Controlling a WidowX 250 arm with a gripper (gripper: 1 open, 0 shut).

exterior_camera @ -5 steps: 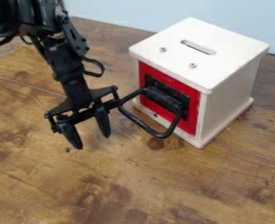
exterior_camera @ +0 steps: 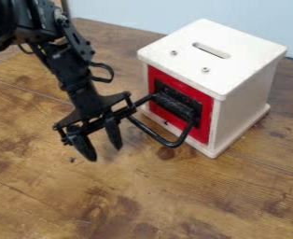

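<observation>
My black gripper (exterior_camera: 98, 141) hangs in the middle left, fingers pointing down over the wooden table, apart from each other with nothing visible between them. To its right stands a white wooden box (exterior_camera: 236, 98) with a slot on top and a red front panel (exterior_camera: 202, 134). A black unit (exterior_camera: 179, 101) is set in the red panel, with a black bent bar (exterior_camera: 169, 141) reaching out from it toward my gripper.
The table (exterior_camera: 136, 205) is clear in the front and at the far left. A pale wall runs along the back behind the box.
The gripper has shifted very slightly; the box and the bar look unchanged.
</observation>
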